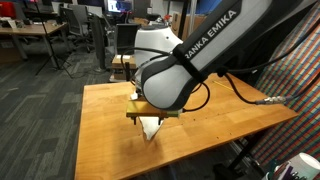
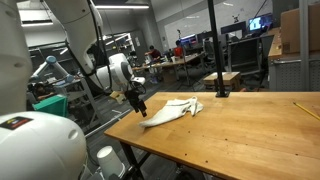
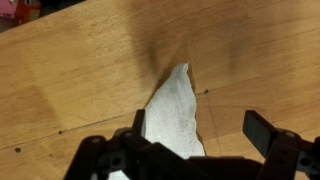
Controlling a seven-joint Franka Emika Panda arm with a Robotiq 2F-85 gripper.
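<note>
A white cloth lies on the wooden table, its pointed corner toward the middle of the wrist view and the rest running down behind the gripper. In exterior view 2 the cloth stretches along the table, bunched up at its far end. Above its near tip, my gripper points down, apart from the cloth as far as I can tell. The fingers stand wide apart at the two sides of the wrist view, so the gripper is open with nothing held. Exterior view 1 has most of the cloth hidden behind the arm.
Bare tabletop spreads to the right of the cloth in exterior view 2. A thin yellow stick lies near that side. Cardboard boxes stand beyond the far edge.
</note>
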